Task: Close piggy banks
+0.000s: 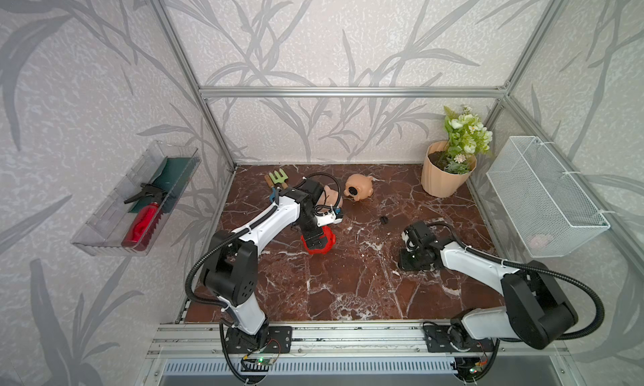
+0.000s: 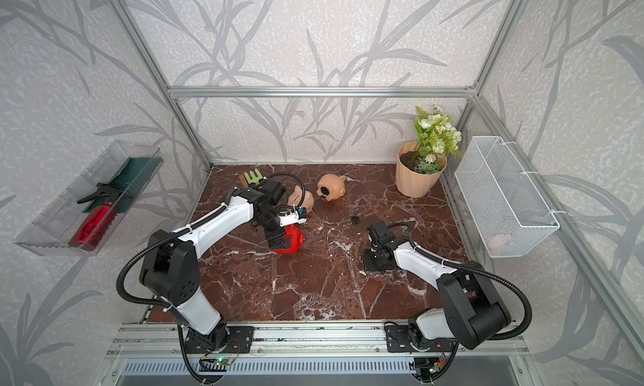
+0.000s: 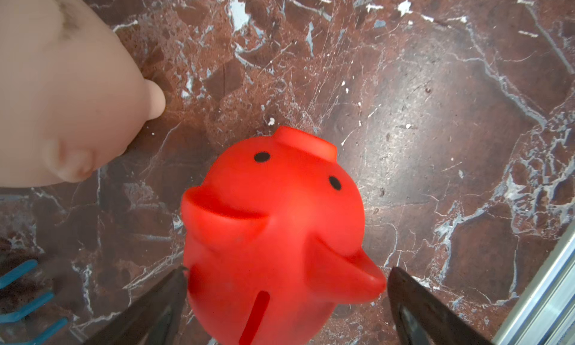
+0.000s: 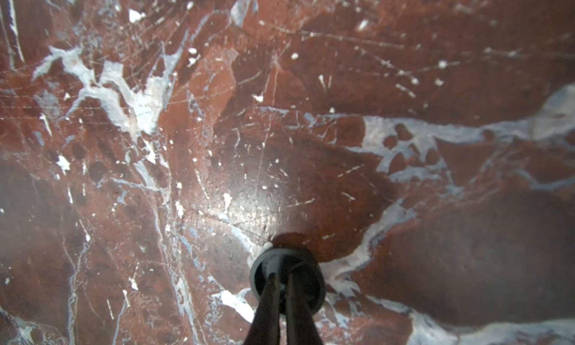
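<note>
The red piggy bank [image 3: 269, 237] stands on the table, its coin slot facing up in the left wrist view. My left gripper is open, its blurred fingers on either side of the red bank. A tan piggy bank [image 2: 301, 198] sits just behind it, partly covered by the left arm. Farther back, a second tan bank [image 1: 359, 186] lies with a dark round hole showing. My right gripper is low at the right, its close-set fingertips inside a black round plug [image 4: 258, 274]; their grip is unclear. Another small black piece [image 1: 383, 219] lies mid-table.
A flower pot [image 1: 442, 174] occupies the back right corner. Toy garden forks, one green [image 1: 277, 177], lie at the back left. A white mesh basket [image 1: 550, 198] and a clear bin [image 1: 100, 231] hang on the sides. Front centre is bare.
</note>
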